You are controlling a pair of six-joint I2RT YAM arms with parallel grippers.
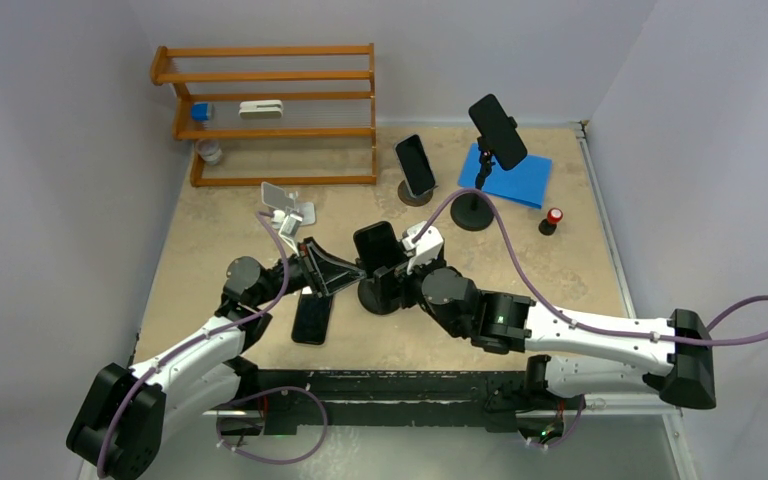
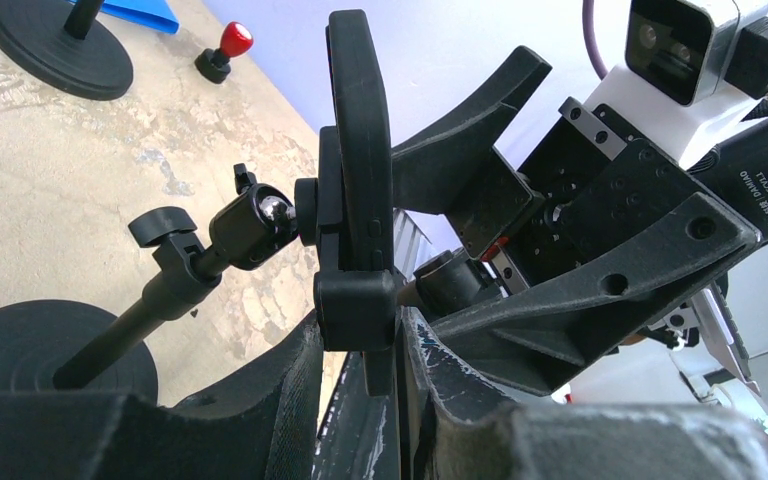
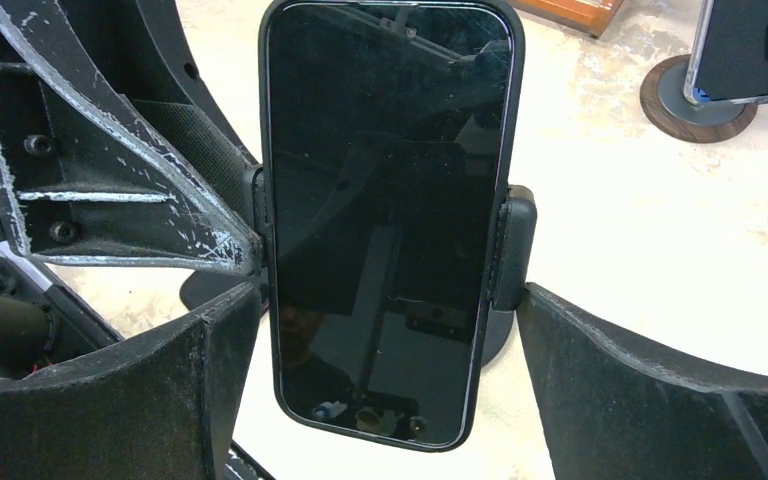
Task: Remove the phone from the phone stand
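A black phone (image 1: 376, 244) (image 3: 385, 220) sits upright in the clamp of a stand with a round black base (image 2: 20, 360) and a jointed pole. My left gripper (image 1: 355, 272) is at the holder's side, its fingertips at the bottom end of the phone and clamp as seen in the left wrist view; whether they grip is unclear. My right gripper (image 1: 400, 275) is open around the phone, its fingers either side of the lower half in the right wrist view.
Other phone stands (image 1: 480, 205) (image 1: 415, 170) stand behind, with a blue folder (image 1: 520, 180), a red-topped stamp (image 1: 550, 220) and a wooden rack (image 1: 270, 180). A phone (image 1: 311, 320) lies flat near the front edge.
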